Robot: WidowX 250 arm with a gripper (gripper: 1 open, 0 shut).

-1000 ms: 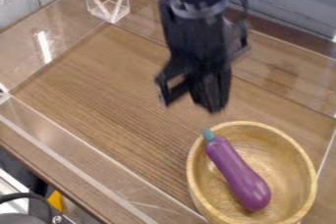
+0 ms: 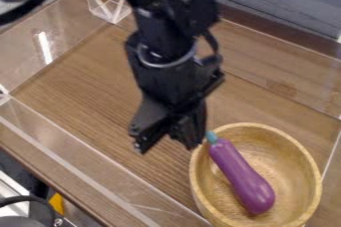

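My black gripper [image 2: 182, 129] hangs over the middle of the wooden table, just above and left of a yellow bowl [image 2: 296, 149] at the lower right. It looks shut, with nothing visible between its fingers. In the bowl lies a purple toy eggplant [image 2: 242, 177] with a teal stem pointing up-left, toward the gripper. The arm hides part of the table behind it.
A clear plastic-looking piece [image 2: 107, 4] sits at the back left. Table around the gripper is bare wood [image 2: 74, 87]. A pale wall runs along the back right, and dark cables show at the lower left corner.
The gripper has come forward and down toward the bowl's upper left edge. The bowl and eggplant have not visibly moved.
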